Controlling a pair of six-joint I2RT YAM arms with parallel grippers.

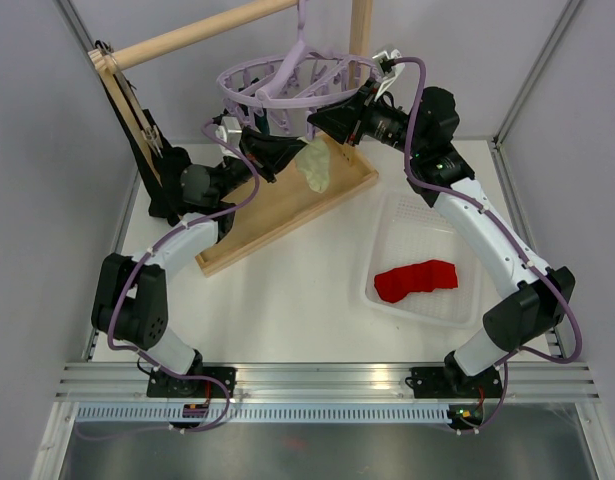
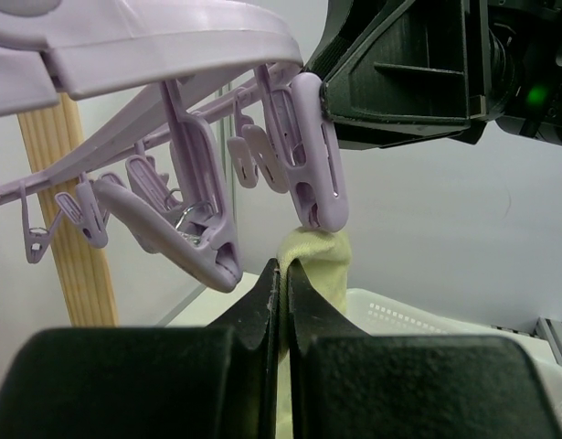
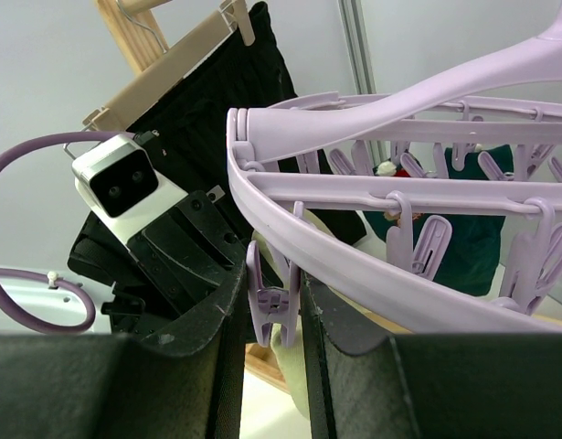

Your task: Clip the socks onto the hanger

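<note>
The pale yellow sock (image 1: pixel 313 166) hangs from my left gripper, which is shut on it near its upper edge. My right gripper is shut on a lilac clip (image 3: pixel 273 302) at the near rim of the round lilac hanger (image 1: pixel 297 100). In the left wrist view, that clip (image 2: pixel 319 165) points down with its lower end against the sock's top. Whether the sock lies between the clip's jaws cannot be told. A red sock (image 1: pixel 415 281) lies in the white tray. Behind the rim, a dark teal sock (image 3: pixel 472 247) hangs from the hanger.
The white tray (image 1: pixel 375 262) stands at the right. A wooden frame (image 1: pixel 202 32) carries the hanger, and black clothing (image 1: pixel 169 180) hangs at its left side. Both grippers are close together under the rim. The table's middle front is clear.
</note>
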